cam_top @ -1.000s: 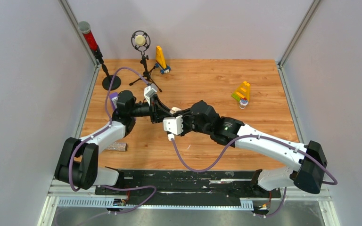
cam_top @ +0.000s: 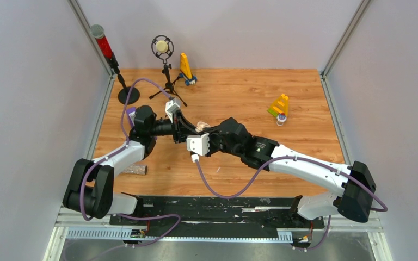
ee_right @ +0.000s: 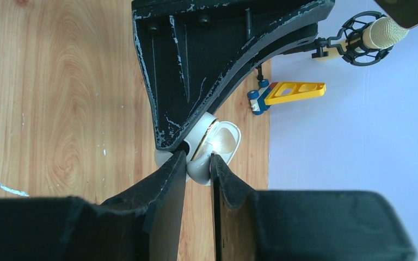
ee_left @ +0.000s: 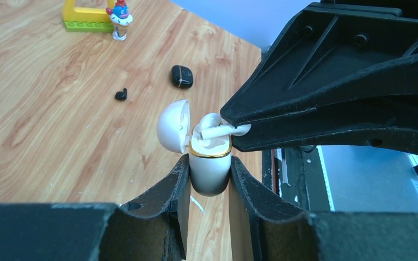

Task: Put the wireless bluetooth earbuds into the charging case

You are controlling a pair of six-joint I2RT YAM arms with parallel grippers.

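Observation:
A white charging case (ee_left: 210,182) with a gold rim and its lid (ee_left: 173,128) open is pinched upright in my left gripper. Over the case's opening lies a white earbud, its stem (ee_left: 217,131) slanting across and its far end between the fingertips of my right gripper. From the right wrist view, the earbud (ee_right: 200,172) sits between the shut fingers, against the case (ee_right: 200,130) and close by the lid's hollow inside (ee_right: 226,140). How deep the earbud reaches into its slot I cannot tell. In the top view both grippers meet, hiding most of the case.
A black earbud (ee_left: 121,94) and a black case (ee_left: 182,76) lie on the table. An ice-cream figure (cam_top: 281,119) and yellow toy (cam_top: 281,103) stand at the right. Two microphones (cam_top: 162,47) occupy the back left. The table's back middle is clear.
Over the last second my right arm has shifted slightly left toward the left gripper, and a little more of the white case's lid shows. My left arm looks still.

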